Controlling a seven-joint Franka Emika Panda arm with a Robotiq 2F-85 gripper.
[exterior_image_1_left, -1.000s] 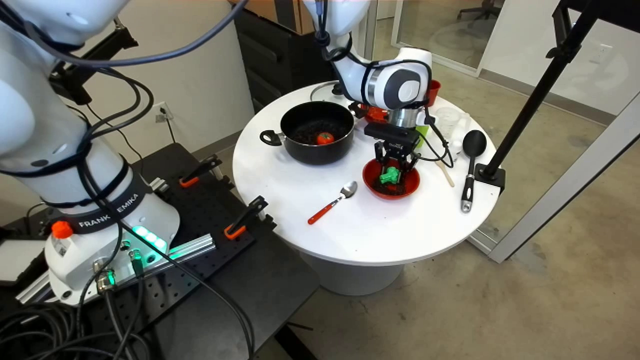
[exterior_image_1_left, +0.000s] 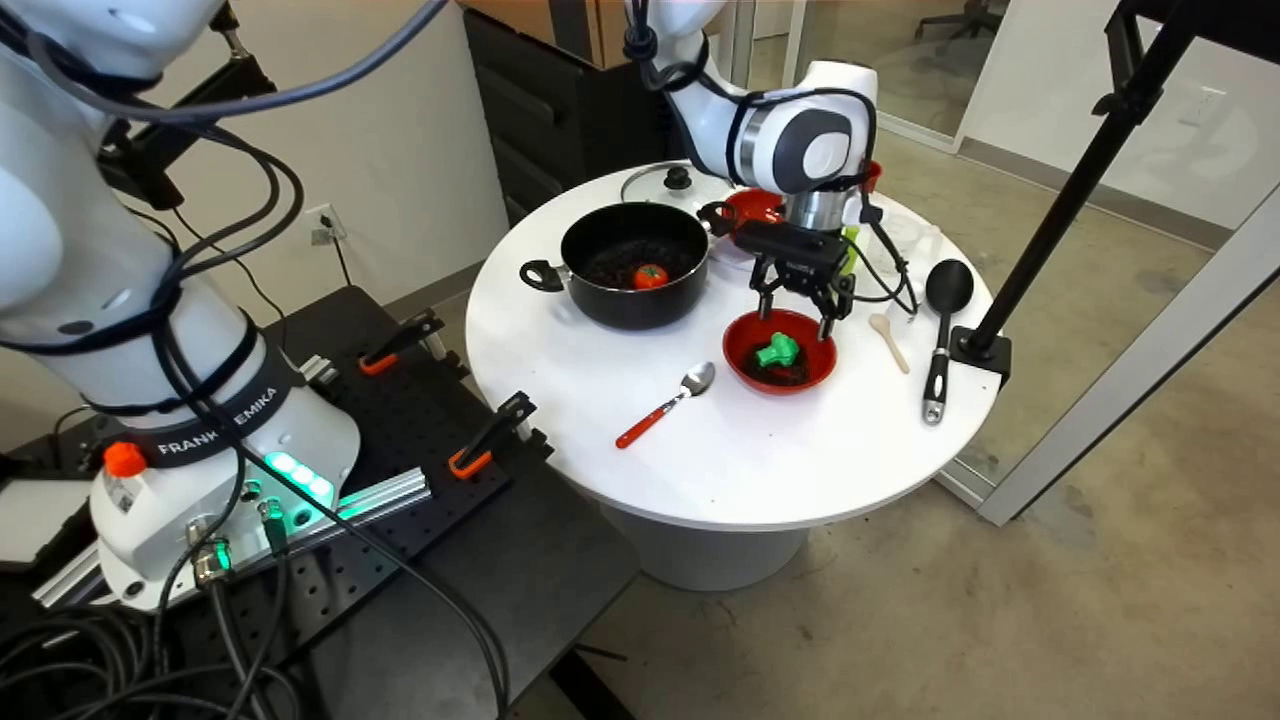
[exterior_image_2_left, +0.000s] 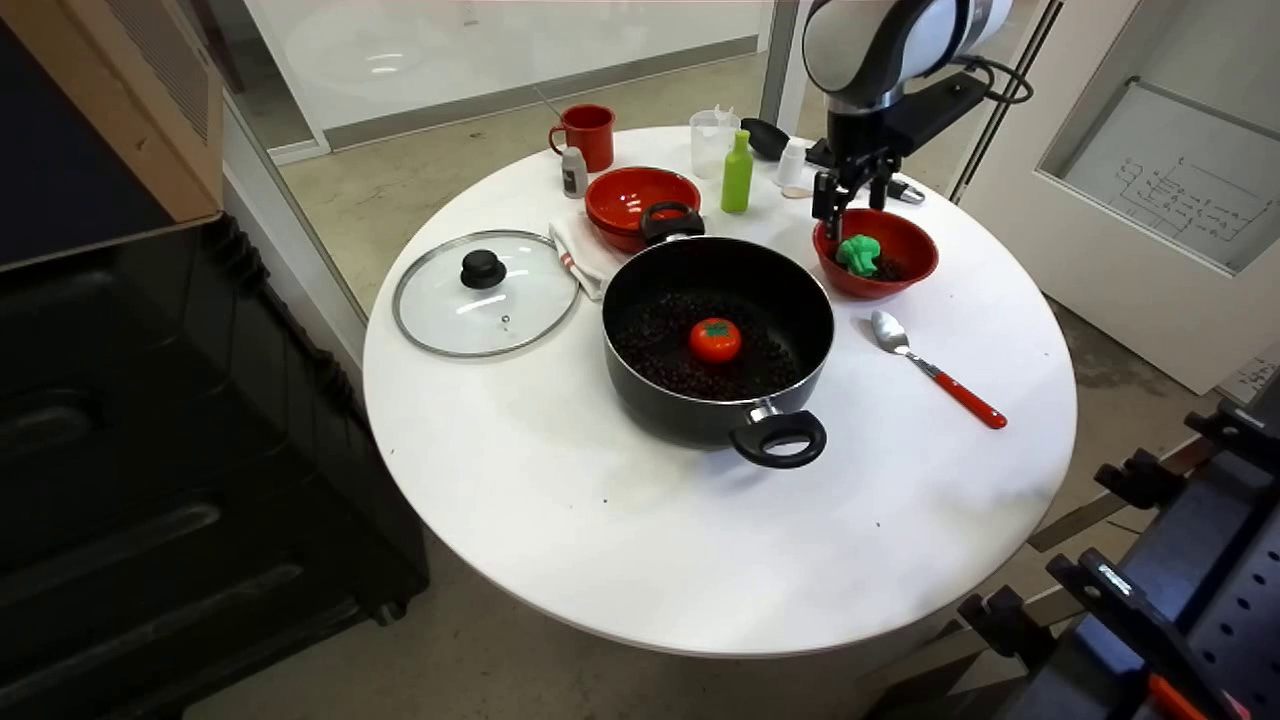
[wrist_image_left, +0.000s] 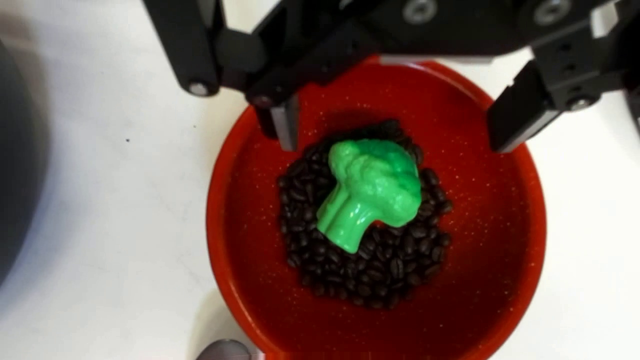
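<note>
A green toy broccoli (wrist_image_left: 375, 183) lies on dark coffee beans (wrist_image_left: 390, 264) inside a red bowl (wrist_image_left: 243, 288). Above the bowl, my gripper stands open, its fingers wide apart and nothing between them. In exterior view 1 the gripper (exterior_image_1_left: 794, 318) hangs over the back of the bowl (exterior_image_1_left: 735, 360), clear of the broccoli (exterior_image_1_left: 777, 350). Exterior view 2 shows the broccoli (exterior_image_2_left: 859, 254) resting in the bowl, below the gripper. A black pot (exterior_image_2_left: 720, 420) to the side holds a red tomato (exterior_image_2_left: 715, 341) on more dark beans.
A spoon (exterior_image_1_left: 654, 420) with a red handle lies close to the bowl. A glass lid (exterior_image_2_left: 438, 300), stacked red bowls (exterior_image_2_left: 642, 186), a green bottle (exterior_image_2_left: 737, 174) and a red mug (exterior_image_2_left: 590, 134) stand farther back. Beyond the bowl lies a black ladle (exterior_image_1_left: 945, 306). The front of the table is clear.
My gripper has risen from inside the bowl, and its fingers have spread apart. The broccoli stays in the bowl, which has shifted very slightly.
</note>
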